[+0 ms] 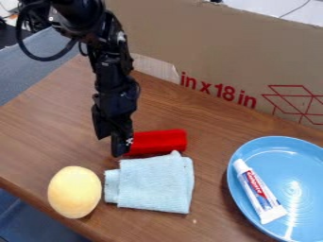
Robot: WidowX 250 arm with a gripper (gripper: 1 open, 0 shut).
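Note:
My black gripper (119,142) hangs over the left end of a red block, just behind a folded light blue cloth (147,187); whether its fingers are open or shut is hard to see. A yellow egg-shaped object (75,191) lies to the front left. On the right, a toothpaste tube (259,190) rests on a blue plate (299,174).
A large cardboard panel (221,52) stands along the back of the wooden table (51,123). The table's back left part is clear, and its edge drops away at the front left.

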